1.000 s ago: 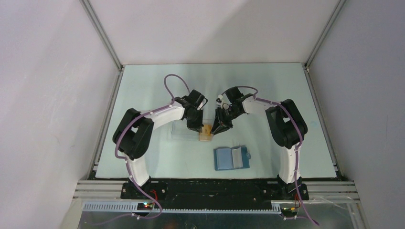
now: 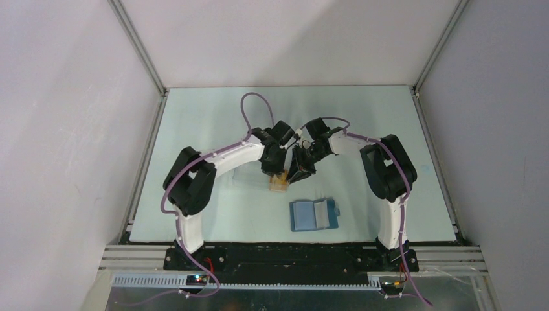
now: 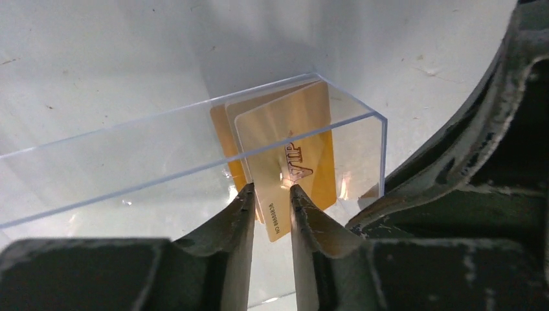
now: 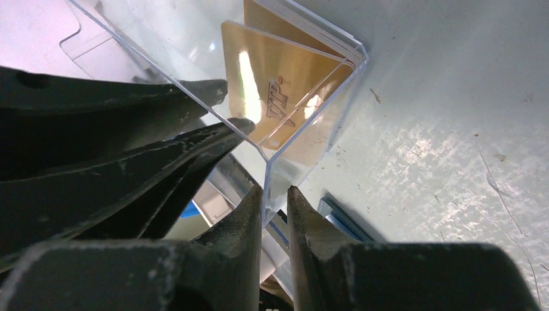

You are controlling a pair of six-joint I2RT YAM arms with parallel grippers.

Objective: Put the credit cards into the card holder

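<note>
Gold credit cards [image 3: 291,162] lean in a small stack at one end of a clear acrylic box [image 3: 129,123], seen also in the top view beneath the grippers. My left gripper hangs over the box, slightly parted, its fingertips at the front card's lower part; whether they touch it is unclear. My right gripper is shut on the box's clear corner wall. A blue card holder [image 2: 314,214] with pale compartments lies open at the front right of the table.
The table [image 2: 194,116] is otherwise clear at the back and sides. Both arms meet at the middle, their grippers very close together over the box.
My left arm has moved a little rightward and toward the back, nearer my right gripper, over the cards. The right arm and blue holder have not visibly moved.
</note>
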